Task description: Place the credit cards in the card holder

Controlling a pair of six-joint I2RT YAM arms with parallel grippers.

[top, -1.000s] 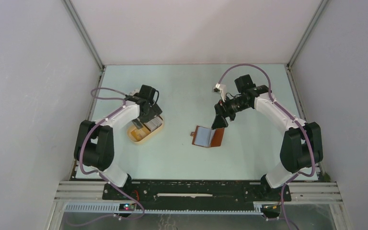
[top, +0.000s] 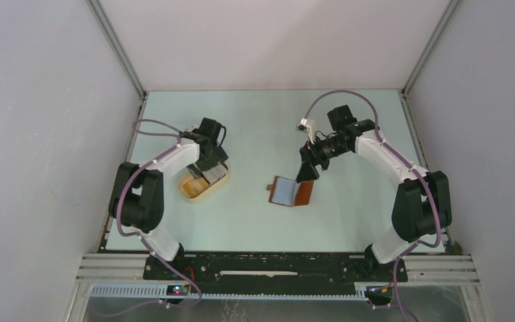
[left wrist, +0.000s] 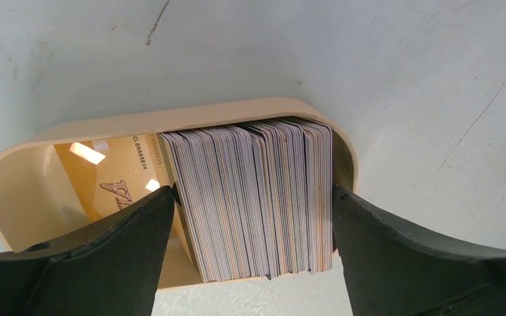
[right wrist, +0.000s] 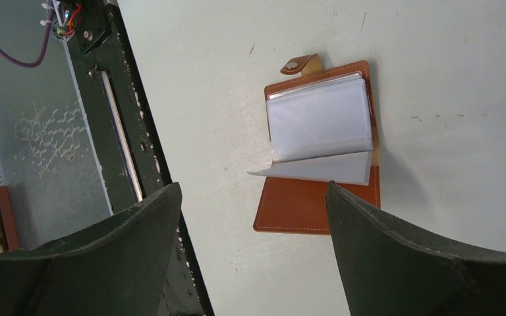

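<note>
In the left wrist view a thick row of cards (left wrist: 250, 217) stands on edge inside an oblong beige tray (left wrist: 171, 118). My left gripper is open over it, one fingertip at each end of the row; whether they touch the cards I cannot tell. A yellow-orange card (left wrist: 115, 174) lies flat in the tray's left part. The brown card holder (right wrist: 290, 204) lies spread on the table, clear sleeves (right wrist: 319, 122) showing and one sleeve leaf raised. Above the holder, my right gripper is open with nothing between its fingers.
The holder's strap with a snap (right wrist: 293, 64) sticks out at one end. Between tray and holder the white table (top: 248, 154) is bare. A black rail (top: 261, 261) runs along the table's front edge.
Over the last second the left arm has shifted slightly to the right above the tray. The tray, the holder and the right arm look unchanged.
</note>
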